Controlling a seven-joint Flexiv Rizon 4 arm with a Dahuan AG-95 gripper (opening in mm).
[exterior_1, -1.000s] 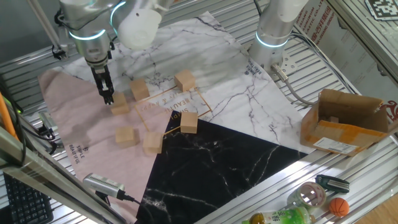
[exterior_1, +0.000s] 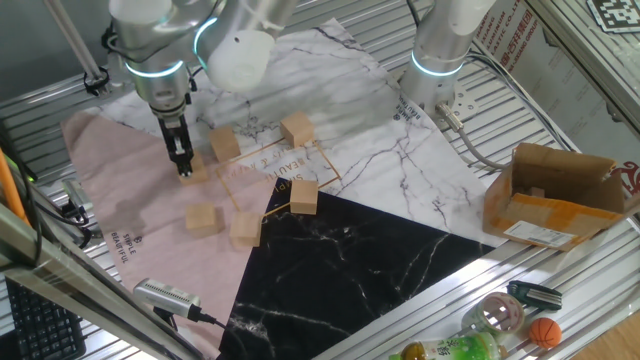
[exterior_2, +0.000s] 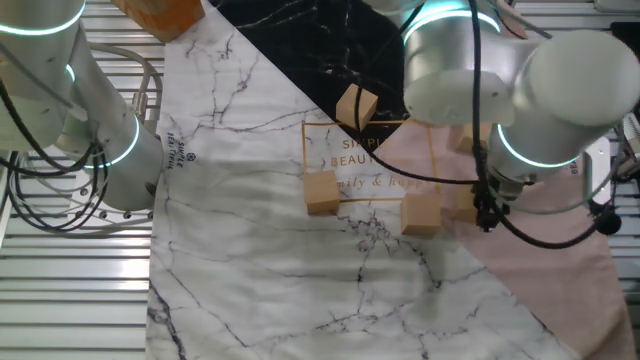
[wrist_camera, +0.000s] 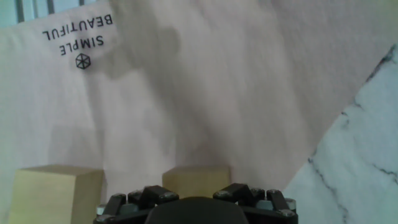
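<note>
Several light wooden blocks lie on the cloth. My gripper (exterior_1: 184, 172) points down at one of them, the wooden block (exterior_1: 193, 174) on the pink area, and partly covers it. In the wrist view that block (wrist_camera: 196, 181) shows between and beyond the dark fingers, which stand apart at its two sides. Whether they press on it cannot be made out. Another block (wrist_camera: 46, 193) is at the lower left there. In exterior view 2 the arm hides much of the gripper (exterior_2: 490, 212), with the block (exterior_2: 465, 207) beside it.
Close by are a block (exterior_1: 225, 143) behind and a block (exterior_1: 203, 219) in front. More blocks (exterior_1: 246, 229) lie to the right. An open cardboard box (exterior_1: 545, 210) stands far right, near the base of my arm (exterior_1: 440, 60). The black marble area (exterior_1: 340, 270) is clear.
Over the last second my gripper has moved right and slightly down onto the block on the pink area. In the last second it has shifted a little. The blocks look unmoved.
</note>
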